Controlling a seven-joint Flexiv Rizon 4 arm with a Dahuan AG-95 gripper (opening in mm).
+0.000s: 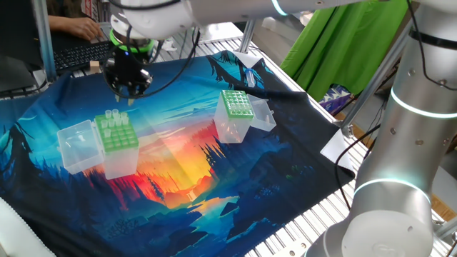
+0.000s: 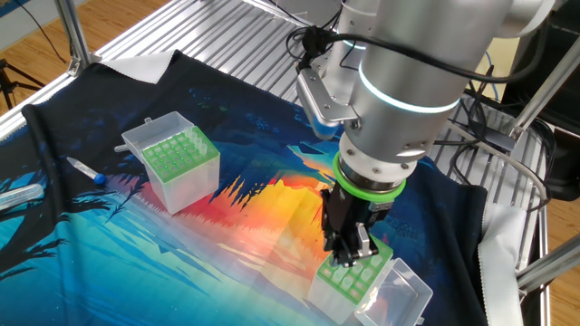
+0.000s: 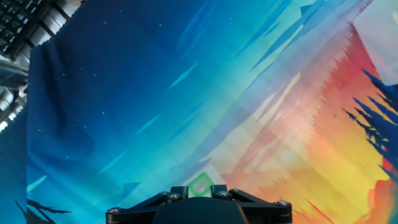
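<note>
My gripper (image 1: 126,97) hangs over the blue part of the cloth, behind and above the left rack, its two pale fingertips apart with nothing seen between them. The left green rack (image 1: 125,138) sits on a clear box, several clear tubes (image 1: 116,116) standing in its back part. A second green rack (image 1: 236,104) on a clear box stands farther right. In exterior view 2, the gripper (image 2: 344,257) overlaps the near rack (image 2: 370,277). In the wrist view, a blurred green patch (image 3: 200,185) shows in the gap between the fingers; what it belongs to is unclear.
Open clear lids (image 1: 80,147) lie beside the boxes. A blue-capped pen (image 2: 86,170) and another pen (image 2: 20,196) rest on the cloth. The keyboard (image 1: 80,55) and a person's hand (image 1: 84,28) are at the back left. Bare cloth separates the racks.
</note>
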